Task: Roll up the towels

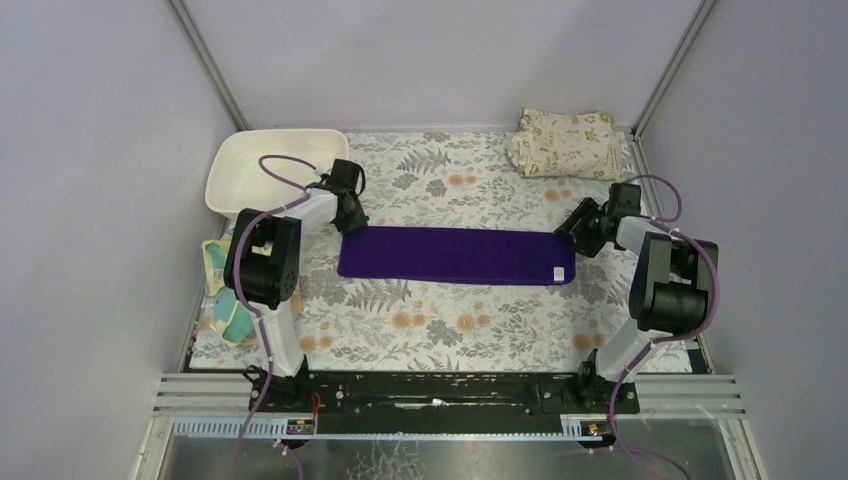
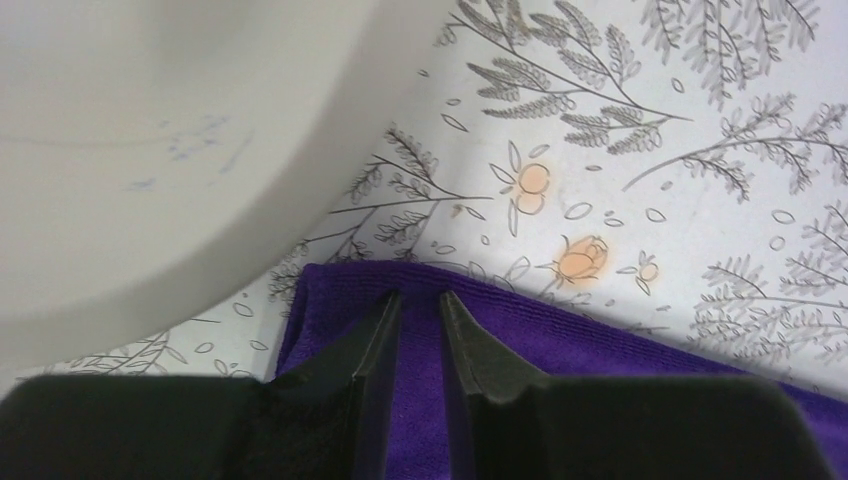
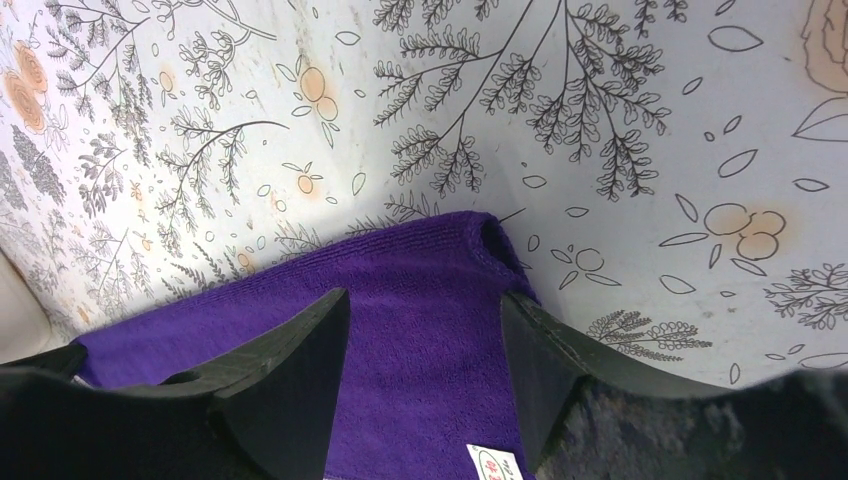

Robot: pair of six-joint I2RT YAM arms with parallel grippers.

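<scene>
A purple towel (image 1: pixel 455 256) lies folded into a long flat strip across the middle of the table, a white tag (image 1: pixel 559 274) near its right end. At its far left corner is my left gripper, fingers part open with a small gap, fingertips right at the cloth (image 2: pixel 350 275). Over the far right corner stands my right gripper, wide open, with the towel's surface (image 3: pixel 420 350) showing between its fingers and one fingertip close to the right folded edge.
An empty white bin (image 1: pixel 275 165) stands at the back left, its rim close beside my left gripper. Folded patterned cloth (image 1: pixel 565 145) lies at the back right. More cloths (image 1: pixel 234 318) are under the left arm. The table in front of the towel is clear.
</scene>
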